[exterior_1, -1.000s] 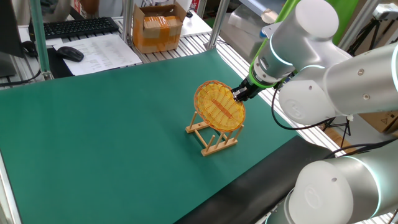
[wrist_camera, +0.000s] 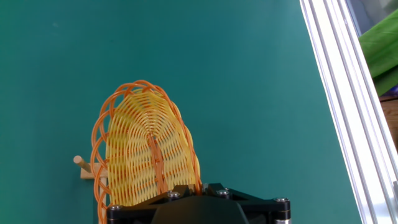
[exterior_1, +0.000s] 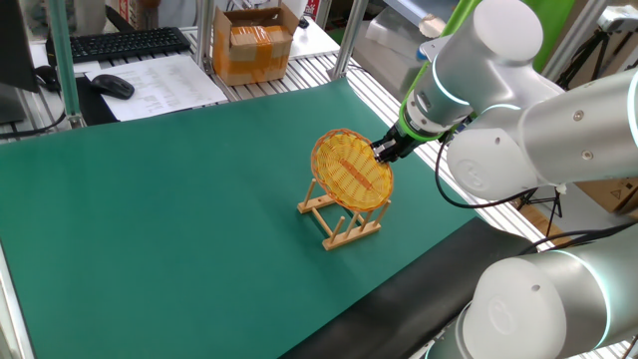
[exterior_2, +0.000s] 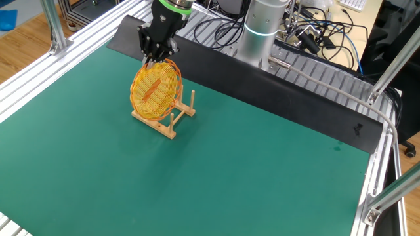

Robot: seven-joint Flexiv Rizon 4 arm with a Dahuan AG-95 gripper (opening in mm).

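A round yellow wicker basket (exterior_1: 352,172) with an orange rim and a brown central band stands steeply on edge at the wooden peg rack (exterior_1: 351,236). Its lower edge is among the pegs; whether the rack bears its weight I cannot tell. At the upper rim, my gripper (exterior_1: 380,154) is shut on the basket's edge. From the other side, the basket (exterior_2: 155,90) hangs below the black gripper (exterior_2: 151,61), in front of part of the rack (exterior_2: 164,124). In the wrist view the basket's rim (wrist_camera: 198,177) runs in between the fingertips, which hide the contact.
The green mat (exterior_1: 169,219) is bare around the rack. A black strip (exterior_2: 262,95) runs along the robot's base. Outside the mat are a cardboard box (exterior_1: 252,50), a mouse (exterior_1: 113,87) and a keyboard (exterior_1: 120,43). A metal frame rail (wrist_camera: 348,106) borders the table.
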